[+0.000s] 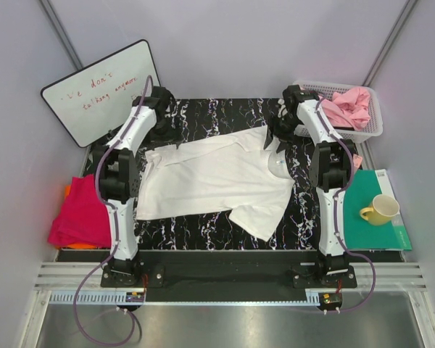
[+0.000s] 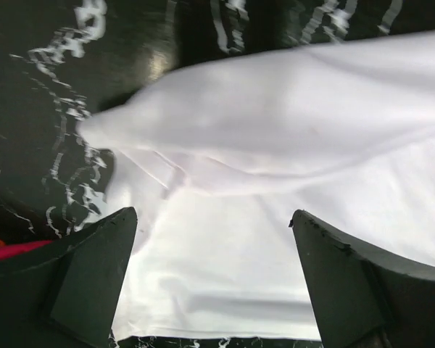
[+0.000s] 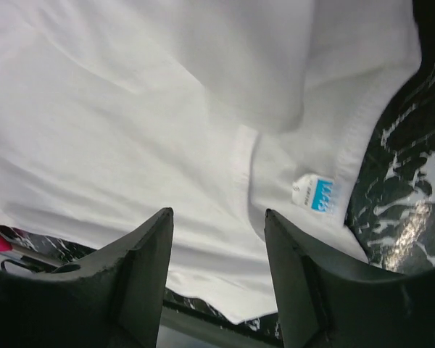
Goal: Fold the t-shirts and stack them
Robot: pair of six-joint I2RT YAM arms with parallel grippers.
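A white t-shirt (image 1: 210, 181) lies spread and partly folded over on the black marbled table, its upper edge turned down. My left gripper is open above the shirt's left end, nothing between its fingers. My right gripper hangs over the shirt's right end with a gap between its fingertips; a folded flap and a small label lie below it in the right wrist view.
Red cloth (image 1: 80, 217) lies at the left. A whiteboard (image 1: 98, 90) stands at the back left, a basket (image 1: 377, 119) with pink cloth at the back right, and a yellow mug (image 1: 383, 210) on a green board (image 1: 362, 232) at the right.
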